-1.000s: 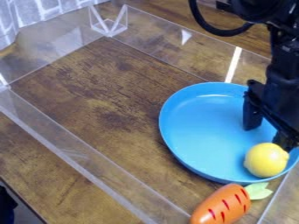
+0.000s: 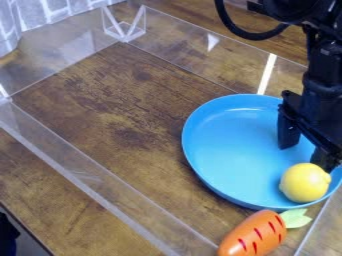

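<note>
A blue plate lies on the wooden surface at the right. A yellow ball-like object rests on its lower right part. My black gripper reaches in from the right over the plate's back right, just above the yellow object, its fingers apart with nothing visible between them. A toy carrot with a green top lies in front of the plate.
Clear plastic walls border the wooden floor at the left, front and back. The left and middle of the wood are bare. A black cable loops above at the back right.
</note>
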